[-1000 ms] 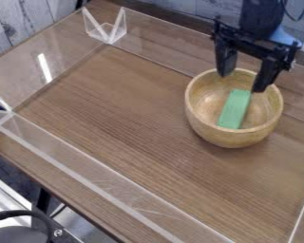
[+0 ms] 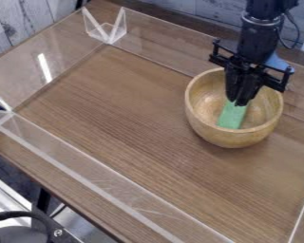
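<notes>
A tan bowl (image 2: 213,131) stands on the wooden table at the right, with a green oblong object (image 2: 231,115) lying inside it. My black gripper (image 2: 242,87) hangs over the bowl's back half, its tips just above the upper end of the green object. The fingers are close together, and nothing shows between them.
The wooden table (image 2: 98,114) is bare across the middle and left. A clear angular piece (image 2: 106,27) sits near the back left edge. A black coiled cable or part (image 2: 15,228) lies at the bottom left, beside the table.
My gripper has come down and inward over the bowl, its fingers drawn together from a wider spread. The bowl and green object look unmoved.
</notes>
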